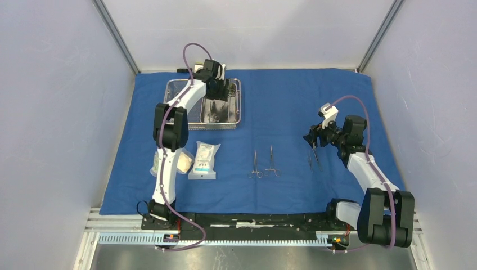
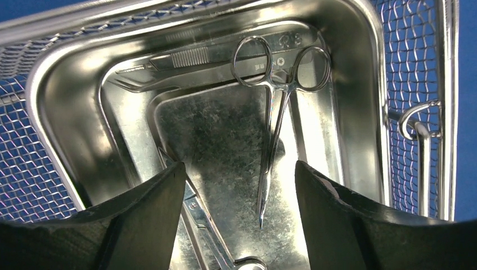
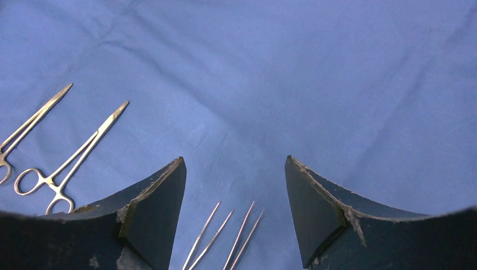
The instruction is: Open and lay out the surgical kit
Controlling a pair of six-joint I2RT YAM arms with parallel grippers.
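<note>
The metal mesh tray (image 1: 239, 107) stands at the back left, with a steel inner dish (image 2: 208, 115) inside it. In the left wrist view, slim scissors-handled forceps (image 2: 270, 140), tweezers (image 2: 219, 73) and another ringed instrument (image 2: 201, 216) lie in the dish. My left gripper is part open over them, nothing between its fingers. Two ringed instruments, one of them a needle holder (image 3: 90, 143), lie at mid-cloth. Over the right part of the cloth, my right gripper is open; two tweezers (image 3: 242, 236) lie below it, apart from its fingers.
Clear packs, one white (image 1: 203, 160) and one yellowish (image 1: 184, 162), lie in front of the tray; the left arm partly covers the latter. Small items (image 1: 198, 67) sit behind the tray. Blue cloth (image 1: 281, 101) is bare at the back middle.
</note>
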